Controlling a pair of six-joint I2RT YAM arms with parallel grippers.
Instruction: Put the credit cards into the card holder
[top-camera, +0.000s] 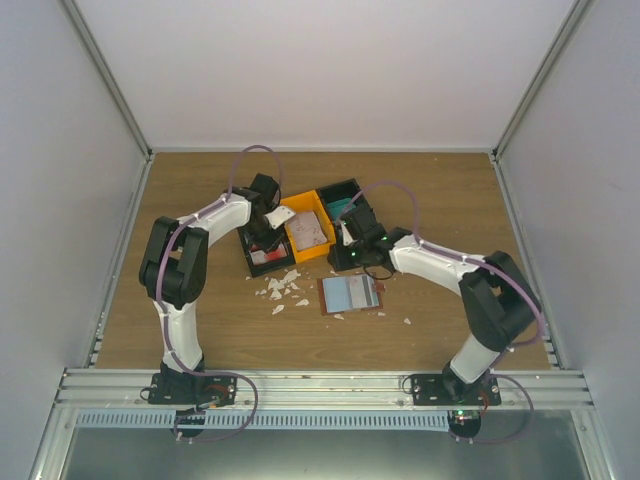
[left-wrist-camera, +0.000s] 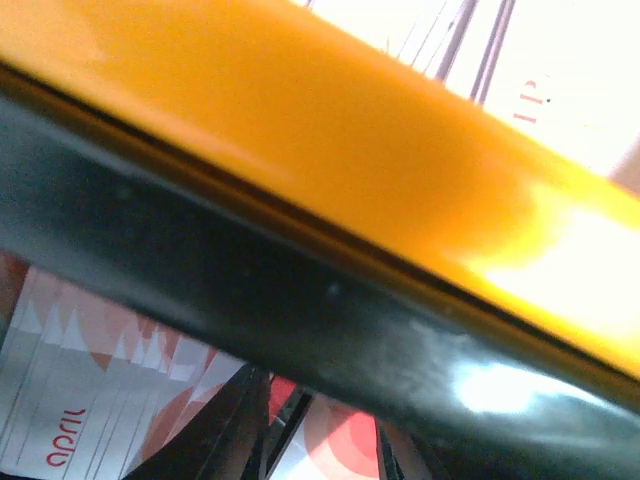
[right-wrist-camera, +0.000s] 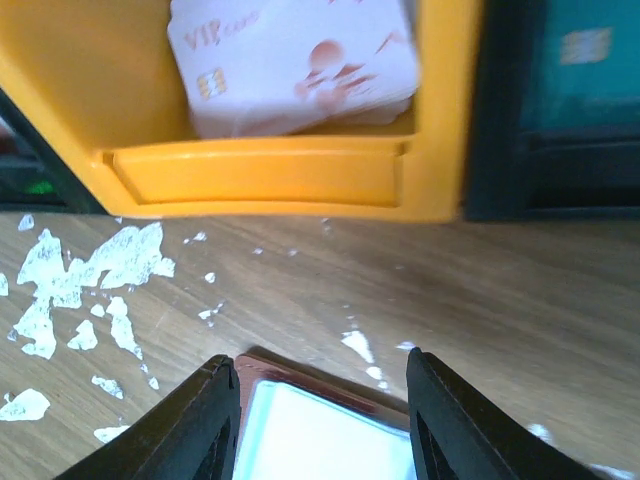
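My left gripper (top-camera: 266, 234) is down in the left black tray (top-camera: 256, 270), among red-and-white cards (left-wrist-camera: 100, 390); in the left wrist view the tray walls cover most of its fingers, and what lies between them is unclear. The yellow tray (top-camera: 318, 250) holds pale pink cards (right-wrist-camera: 290, 60); the right black tray (right-wrist-camera: 490, 170) holds teal cards (right-wrist-camera: 580, 75). My right gripper stands part open above the card holder (top-camera: 350, 292), near the yellow tray's front, with no card visibly held. The holder shows light blue and grey panels in the top view.
White paper-like scraps (right-wrist-camera: 130, 255) lie on the wooden table (top-camera: 450, 330) left of and around the holder. The table's front and right parts are clear; walls (top-camera: 80, 200) enclose it.
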